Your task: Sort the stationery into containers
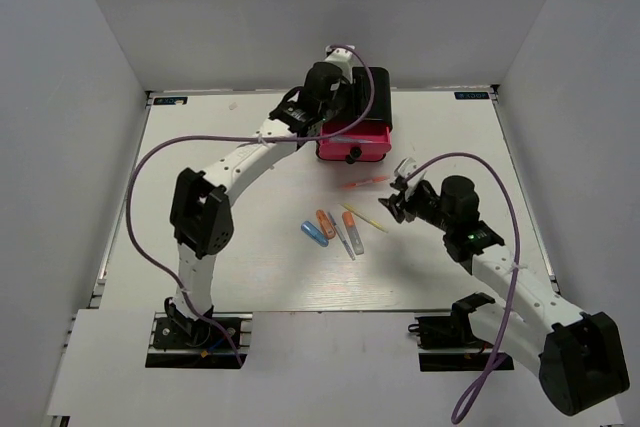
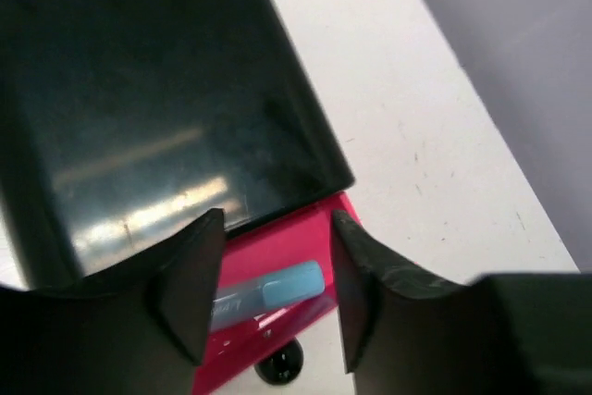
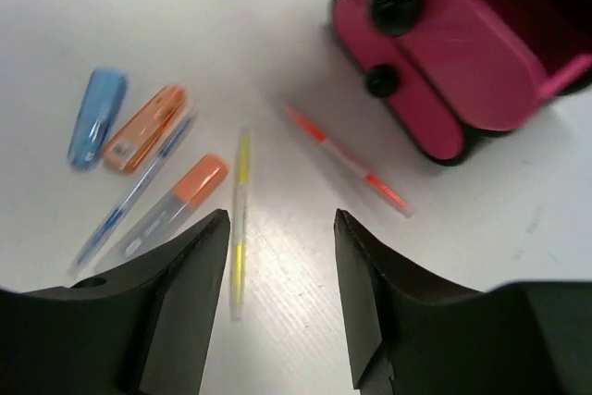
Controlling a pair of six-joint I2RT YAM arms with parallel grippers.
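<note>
A pink box [image 1: 365, 149] with black lid stands at the back centre; my left gripper is over it, part open, with a blue-capped marker [image 2: 291, 284] lying in the pink compartment beyond its fingers. On the table lie a blue item [image 3: 97, 117], two orange-ended items [image 3: 148, 122] [image 3: 176, 205], a thin pen [image 3: 129, 191], a yellow pen [image 3: 240, 228] and a red pen [image 3: 347, 159]. My right gripper stands open above them, holding nothing.
The white table [image 1: 160, 247] is clear on the left and along the right side. Grey walls surround it.
</note>
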